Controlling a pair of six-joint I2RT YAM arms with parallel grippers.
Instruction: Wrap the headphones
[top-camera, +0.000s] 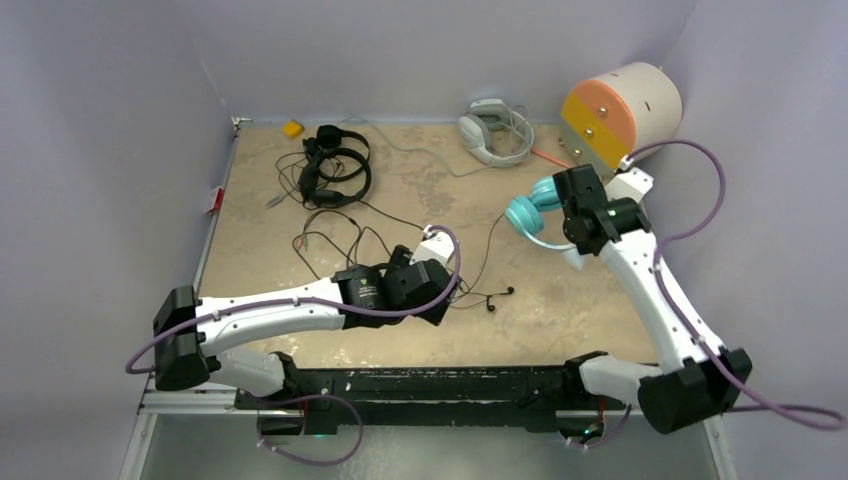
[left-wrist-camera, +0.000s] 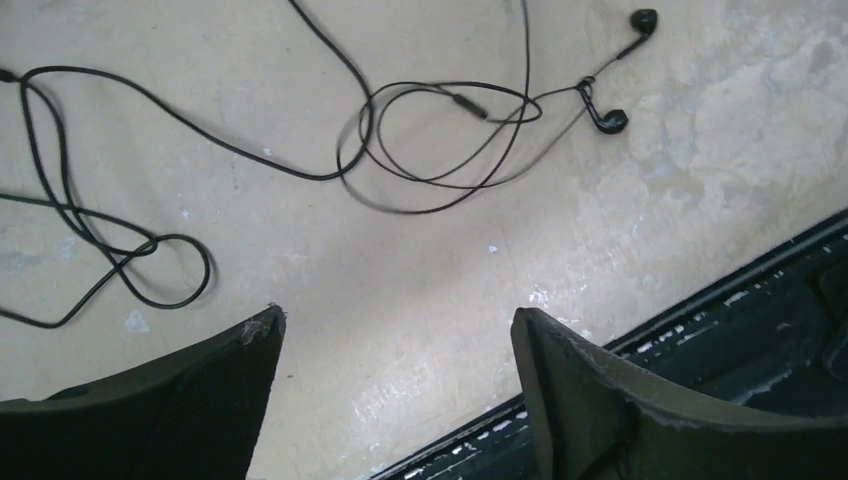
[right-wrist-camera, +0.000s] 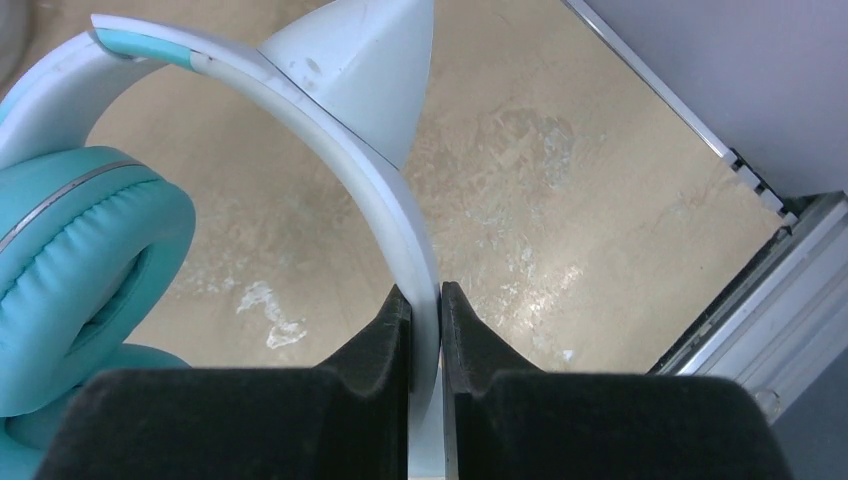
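Note:
Turquoise headphones with a white inner band hang from my right gripper, which is shut on their headband; the ear cups are at the left of the right wrist view. A thin black cable runs down from them in the top view. My left gripper hovers over the front middle of the table, its fingers apart and only bare tabletop between them. Beyond its fingertips lie loose loops of black cable and two black earbuds.
Black headphones with tangled cable lie at the back left. White headphones rest at the back, beside a striped drum-shaped box. A small yellow block sits in the back left corner. Front right tabletop is clear.

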